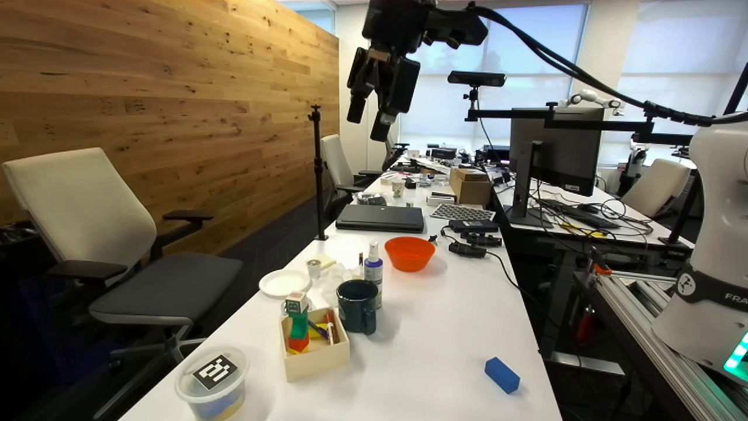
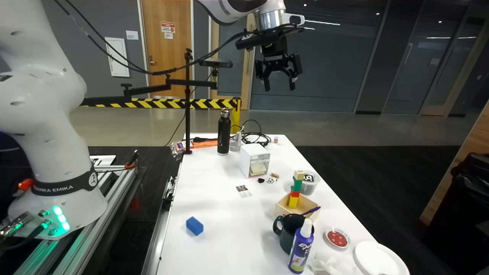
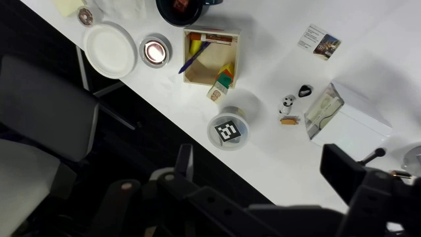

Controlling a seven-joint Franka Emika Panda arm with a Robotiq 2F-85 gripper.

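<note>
High above the table, my gripper (image 2: 280, 87) stands open, and nothing shows between its fingers. The wrist view looks down past the two dark fingers onto a lidded tub (image 3: 228, 131) with a black-and-white marker. Beside the tub is a wooden box (image 3: 211, 59) holding a purple pen and an orange marker. A stack of coloured blocks (image 2: 295, 190), red, yellow and green with a pale cube on top, stands at one corner of the box. Alone near the robot's side of the table lies a blue block (image 1: 502, 375).
A dark mug (image 1: 357, 306), a spray bottle (image 2: 301, 247), a white plate (image 3: 110, 50) and an orange bowl (image 1: 409, 253) share the tabletop. A white dispenser box (image 2: 255, 160) stands farther along. Bare table surrounds the blue block.
</note>
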